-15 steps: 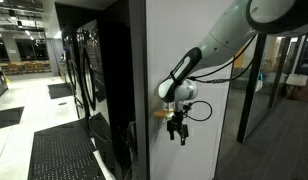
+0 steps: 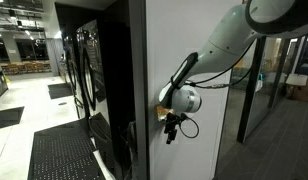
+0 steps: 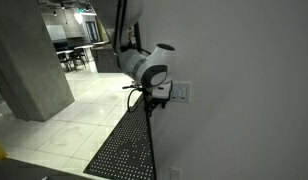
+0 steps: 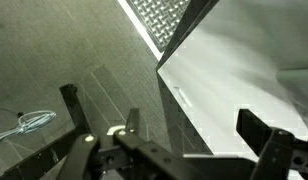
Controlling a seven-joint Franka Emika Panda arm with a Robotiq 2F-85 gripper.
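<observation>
My gripper (image 2: 171, 128) points downward in front of the white wall panel in exterior view 1. Two black fingers stand wide apart in the wrist view, so the gripper is open, with nothing between them. Exterior view 2 has the gripper (image 3: 154, 101) just left of a pale switch plate (image 3: 180, 91) on the wall (image 3: 239, 95); how far it is from the plate in depth I cannot tell. Small details of the plate are too blurred to read.
A small white plate (image 3: 175, 173) sits low on the wall. Dark perforated mats (image 3: 124, 145) cover part of the floor beyond the wall's edge. Black cabinets (image 2: 94, 75) stand left of the panel. A pale cable (image 4: 30, 122) lies on the grey carpet (image 4: 44, 60).
The gripper has tilted a little, its fingertips shifting slightly left in exterior view 1 while the wrist has sunk slightly. The surroundings look the same.
</observation>
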